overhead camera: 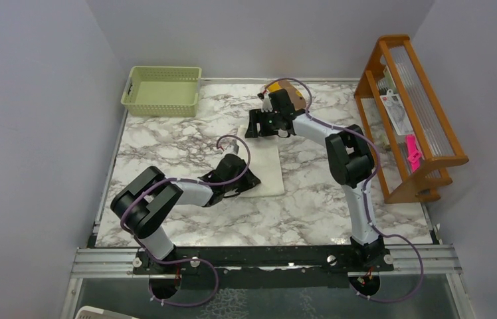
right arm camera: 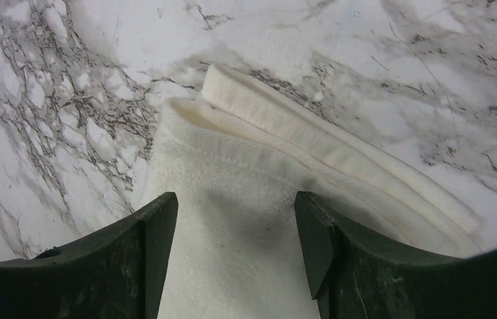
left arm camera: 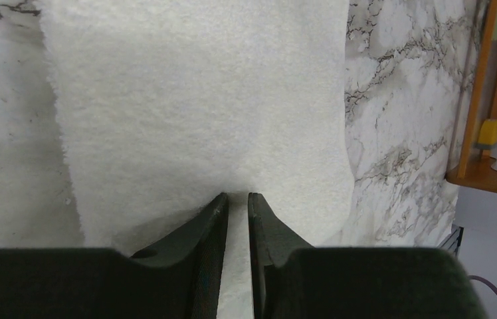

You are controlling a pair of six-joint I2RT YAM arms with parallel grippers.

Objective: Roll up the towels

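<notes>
A white towel (overhead camera: 270, 166) lies on the marble table between my two arms, flat over most of its length. My left gripper is at the towel's near end, shut on a pinch of the cloth, which rises in a small fold at the fingertips. Over the far end stands my right gripper, its fingers apart with towel surface beneath and between them. In the right wrist view the towel's far edge (right arm camera: 246, 149) shows folded, layered ridges. The arms partly cover the towel from above.
An empty green basket (overhead camera: 163, 109) sits at the back left. Close behind the right gripper lies a folded brown and yellow cloth (overhead camera: 294, 93). A wooden rack (overhead camera: 432, 163) stands along the right side. Bare marble surrounds the towel left, right and in front.
</notes>
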